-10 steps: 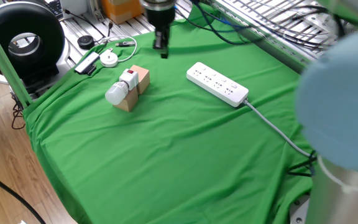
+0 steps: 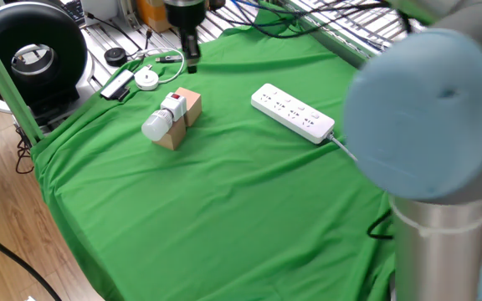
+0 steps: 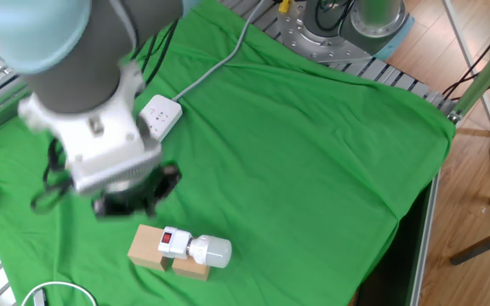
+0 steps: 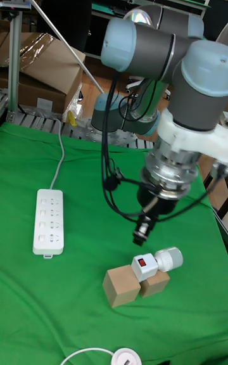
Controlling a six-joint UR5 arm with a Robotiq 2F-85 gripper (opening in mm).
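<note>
A white bulb holder with a red switch (image 2: 174, 103) and a frosted bulb (image 2: 156, 125) rests on two brown blocks (image 2: 188, 104). The bulb points away from the taller block. The white power strip (image 2: 293, 113) lies flat on the green cloth, its cable running off toward the arm's base side. My gripper (image 4: 140, 235) hangs above the cloth, close to the bulb holder in exterior view 3 but apart from it. In exterior view 2 the gripper (image 3: 136, 197) is blurred, with nothing visible held; its finger gap cannot be made out.
A white round charger (image 2: 146, 79) with its cable and a white adapter (image 2: 117, 84) lie by the cloth's far edge. A black ring-shaped device (image 2: 65, 50) stands beyond them. The cloth's middle and front are bare.
My gripper has moved left in exterior view 1, toward the side with the bulb and blocks. The arm's blue joint cap also shifted left. Bulb, blocks and power strip stayed put.
</note>
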